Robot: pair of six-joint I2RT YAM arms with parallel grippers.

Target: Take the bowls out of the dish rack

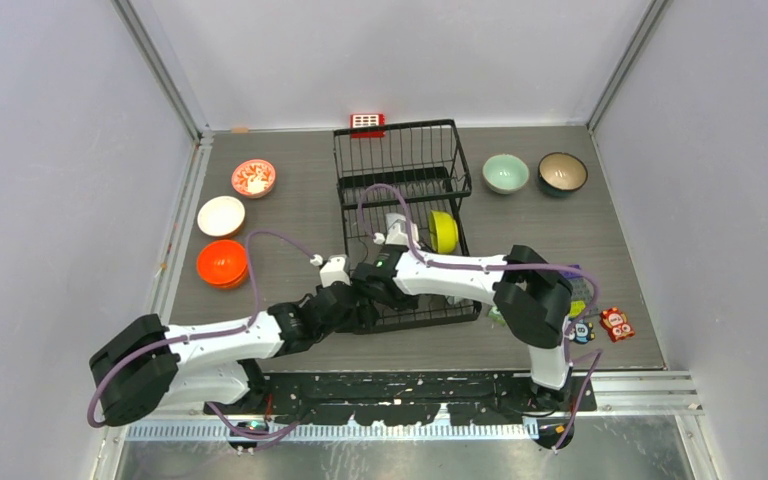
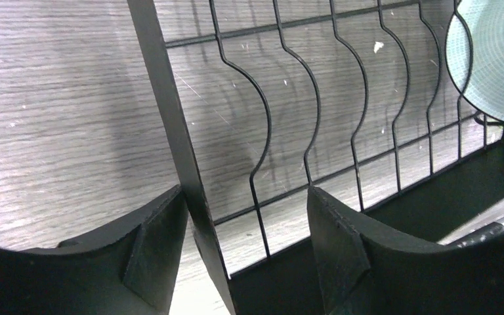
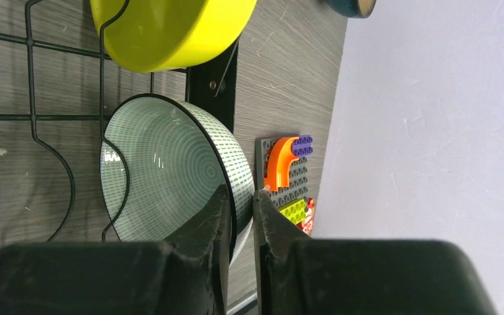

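Observation:
The black dish rack (image 1: 396, 200) stands mid-table. In the right wrist view, my right gripper is shut on the rim of a pale green patterned bowl (image 3: 161, 167), which leans in the rack's wires. Beyond it, a yellow bowl (image 3: 177, 33) also sits in the rack; from above, this yellow bowl (image 1: 443, 232) shows near the rack's right side. My left gripper is part open around the rack's flat side bar, which lies against its left finger (image 2: 154, 226). A white item (image 1: 394, 221) in the rack is partly covered by my right arm.
Orange bowls (image 1: 222, 262), a white bowl (image 1: 221, 216) and a red-patterned bowl (image 1: 253, 178) stand left of the rack. To the right are a green bowl (image 1: 505, 173) and a dark-rimmed bowl (image 1: 562, 173). Small toys, including a red one (image 1: 616, 323), lie at the right front.

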